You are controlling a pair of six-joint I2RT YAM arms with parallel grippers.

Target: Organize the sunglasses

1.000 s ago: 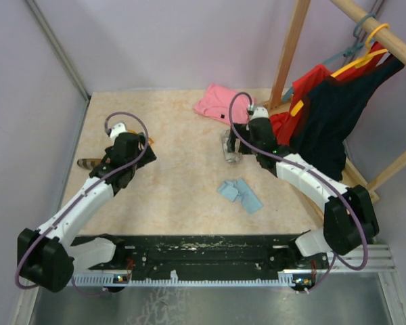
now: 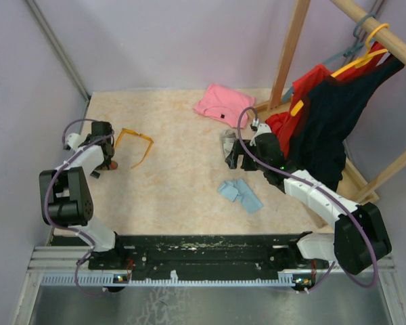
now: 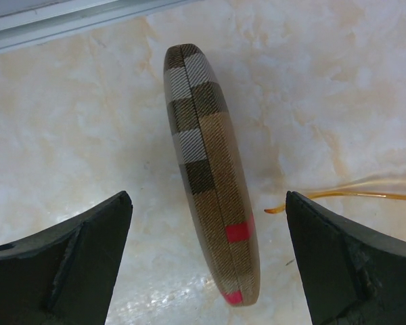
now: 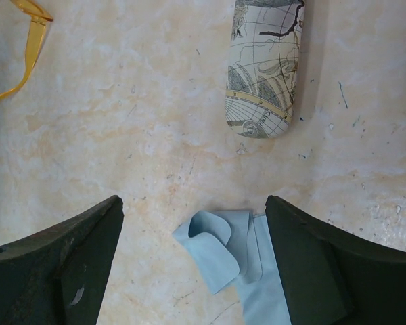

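Note:
Yellow sunglasses lie on the table at the left, temples unfolded. Just left of them is a plaid case, brown, grey and black with red patches, which appears closed. Above this case my left gripper is open, one finger to each side and nothing held. A cream map-print case rests to the right of the table's middle. My right gripper hangs open and empty over the table near it. In the top view this arm covers part of the map-print case.
A folded blue-grey cloth lies below the right gripper. Pink clothing sits at the back. A wooden rack with hanging red and dark garments takes up the right side. Mid-table is clear.
My left arm has swung left, from over the sunglasses to over the plaid case, uncovering the yellow frame. The right arm has shifted slightly right and toward the front.

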